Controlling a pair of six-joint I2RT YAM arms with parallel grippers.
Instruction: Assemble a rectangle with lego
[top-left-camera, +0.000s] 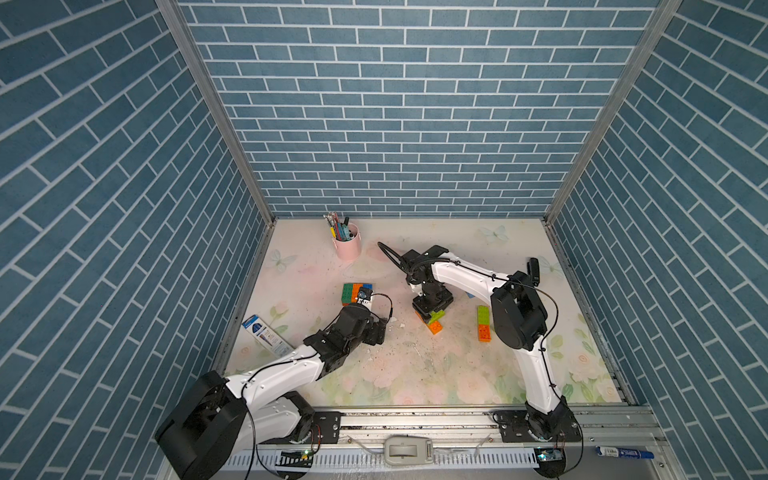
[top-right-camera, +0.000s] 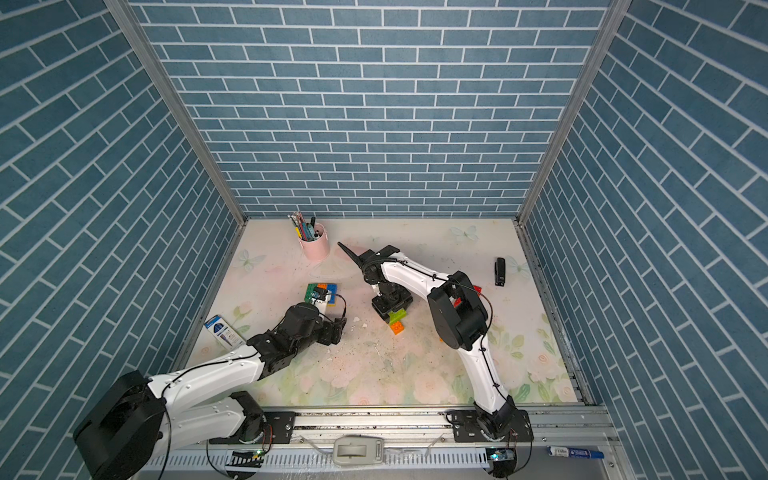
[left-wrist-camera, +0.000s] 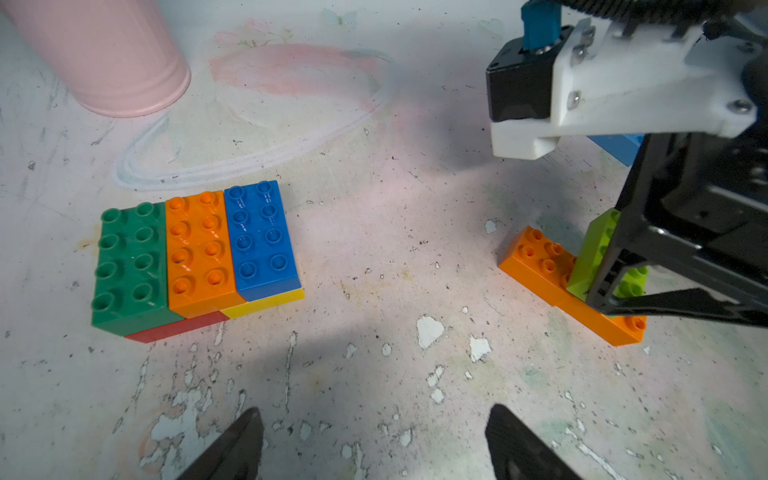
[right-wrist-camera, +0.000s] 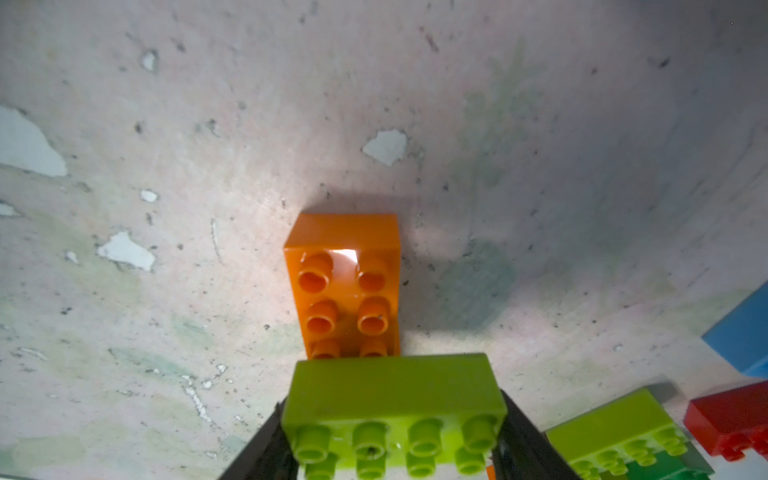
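In the left wrist view, a lime green brick (left-wrist-camera: 589, 252) lies across an orange piece (left-wrist-camera: 532, 260), partly hidden by a black finger. From the right wrist view, my right gripper has its fingers at both ends of that lime brick (right-wrist-camera: 392, 392), spread apart; orange studs (right-wrist-camera: 344, 300) show beyond it. Whether the lime brick is pressed fully down cannot be told. My left gripper stands open over bare table, nothing between its fingers. Ahead of it sits a block of green (left-wrist-camera: 128, 268), orange (left-wrist-camera: 197, 252) and blue (left-wrist-camera: 260, 236) bricks over red (left-wrist-camera: 180, 326) and yellow (left-wrist-camera: 268, 302) ones.
On the right lie loose bricks: a green one, a red one (right-wrist-camera: 732, 420), a blue one (right-wrist-camera: 744, 332) and a lime-and-orange pair (top-left-camera: 484, 324). A pink pen cup (top-left-camera: 347, 245) stands at the back left. The front middle of the table is clear.
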